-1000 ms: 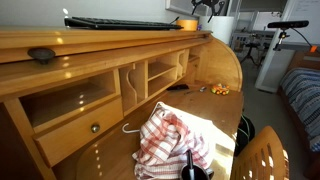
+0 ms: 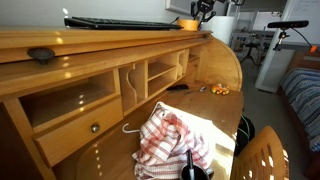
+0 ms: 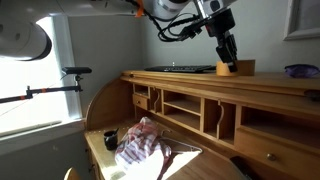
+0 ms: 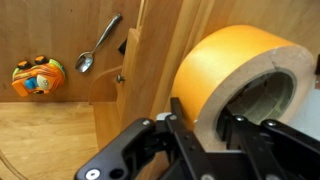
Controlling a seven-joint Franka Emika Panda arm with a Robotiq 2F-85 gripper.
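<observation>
A roll of orange tape (image 4: 236, 62) fills the right of the wrist view, its hole facing the camera. My gripper is part open, one finger at the roll's outer side and the other in its hole, so the roll's wall lies between them. Whether both fingers touch the wall, I cannot tell. Exterior view 2 shows the roll (image 3: 238, 68) standing on the desk's top shelf, with the gripper (image 3: 230, 58) coming down over it from above. From exterior view 1, the roll (image 2: 188, 24) is a small orange patch beneath the gripper (image 2: 199, 19).
A black keyboard (image 2: 125, 22) lies along the top shelf, and a dark purple item (image 3: 302, 71) sits to the roll's right. Below, the desktop holds a red-and-white checked cloth (image 2: 172, 138), a black cup (image 2: 193, 171), a spoon (image 4: 86, 62) and an orange-and-green item (image 4: 38, 76).
The gripper has moved slightly down and left in exterior view 1, closer to the tape roll. The cloth and the other things on the desk stay where they were.
</observation>
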